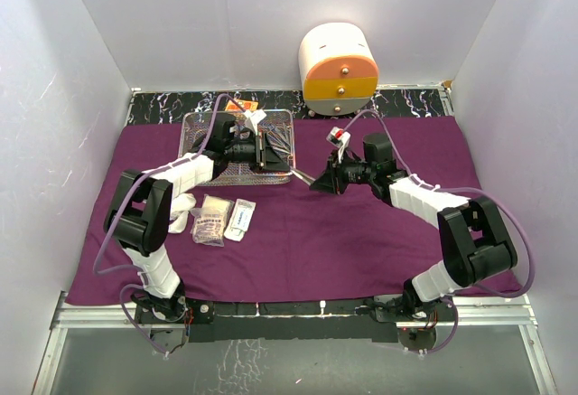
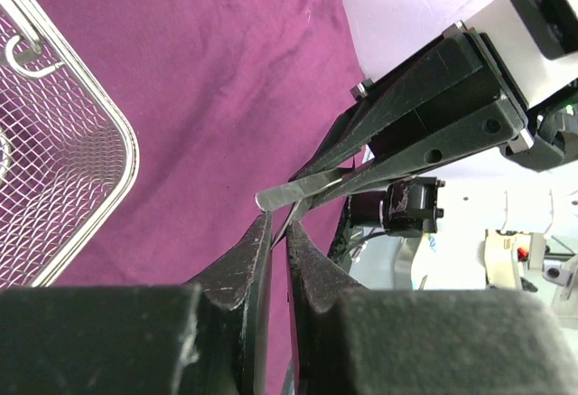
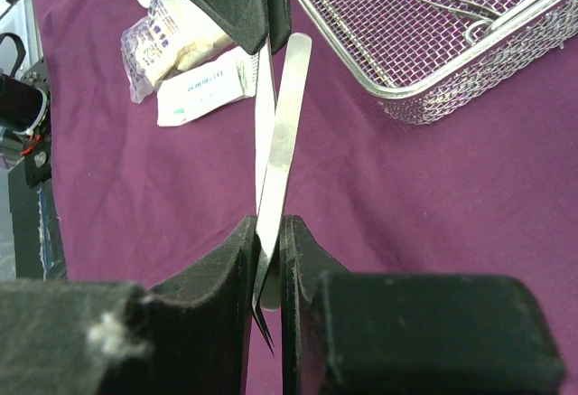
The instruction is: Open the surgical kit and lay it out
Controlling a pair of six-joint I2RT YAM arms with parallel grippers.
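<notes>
A steel tweezers-like instrument spans the gap between my two grippers over the purple cloth, just right of the mesh tray. My right gripper is shut on its near end. My left gripper is shut on the other end, seen at the top of the right wrist view. More steel instruments lie in the mesh tray.
Packaged gauze, a white packet and white gloves lie at the left. A small drawer cabinet stands at the back. The cloth's right and front middle are clear.
</notes>
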